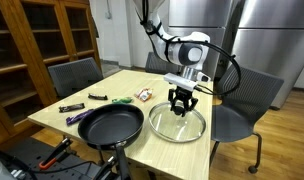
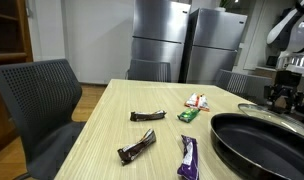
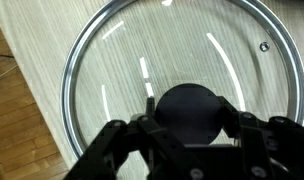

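A clear glass lid (image 1: 175, 128) with a metal rim lies on the right part of the table, close to the edge by a chair. Its round black knob (image 3: 189, 113) is at the bottom middle of the wrist view. My gripper (image 1: 181, 108) points down over the lid's middle, its fingers to either side of the knob and shut on it. In exterior view 2 the gripper (image 2: 282, 105) stands at the right edge, above the lid (image 2: 276, 116). Left of the lid sits a black pan (image 1: 110, 126), empty.
Several wrapped snack bars, one of them a dark wrapper (image 2: 137, 147) and another a purple wrapper (image 2: 188, 158), lie beyond the pan. A green item (image 2: 189, 115) and a red-and-white packet (image 1: 144, 95) are farther back. Chairs (image 1: 238, 115) surround the table.
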